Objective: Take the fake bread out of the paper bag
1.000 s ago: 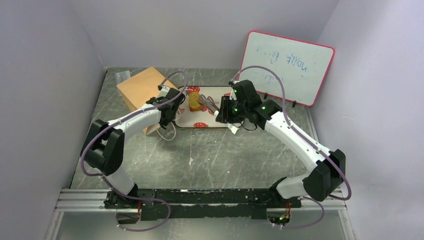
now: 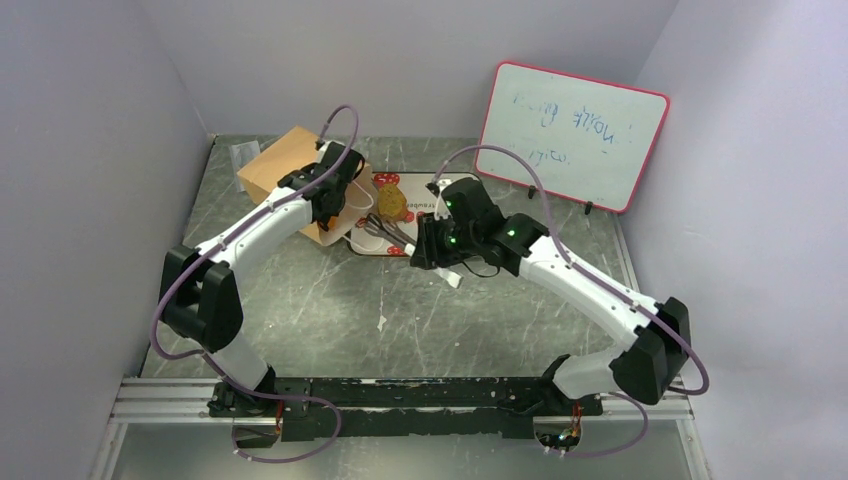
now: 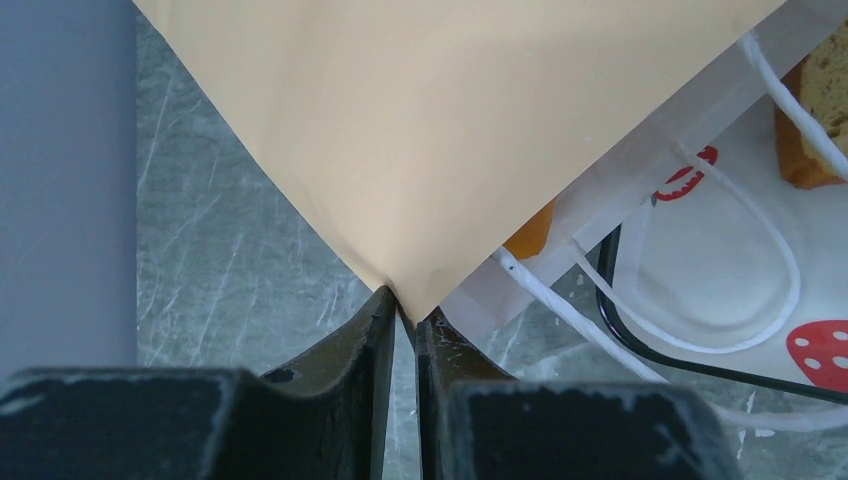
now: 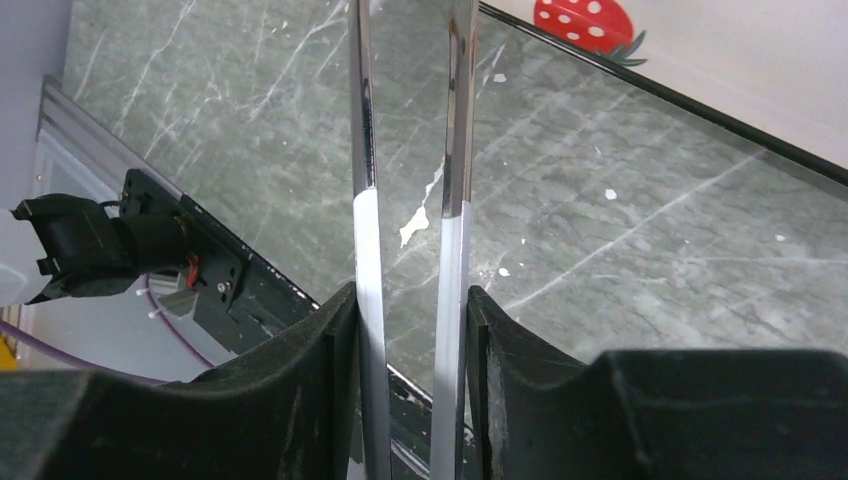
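Note:
The tan paper bag [image 2: 282,160] lies tilted at the back left, its mouth facing right. My left gripper is shut on the bag's edge. Inside the opening, an orange-brown piece of bread [image 3: 532,230] shows only in part, mostly hidden by the paper. A browned slice of bread [image 2: 392,202] rests outside on the strawberry tray [image 2: 412,188]. My right gripper [image 2: 428,246] is shut on a pair of tongs, whose white-covered arms [image 4: 452,300] stand slightly apart. In the top view, the metal tong heads [image 2: 380,228] hang over the tray, near the bag's mouth.
White cord handles [image 3: 560,305] loop from the bag over the tray's left side. A whiteboard [image 2: 575,135] with a red frame leans at the back right. Clear grey tabletop [image 2: 400,325] spreads across the front.
The right gripper and tongs swung left, from beside the slice to nearer the bag. The left gripper shifted back slightly, and the bag's mouth turned more into view.

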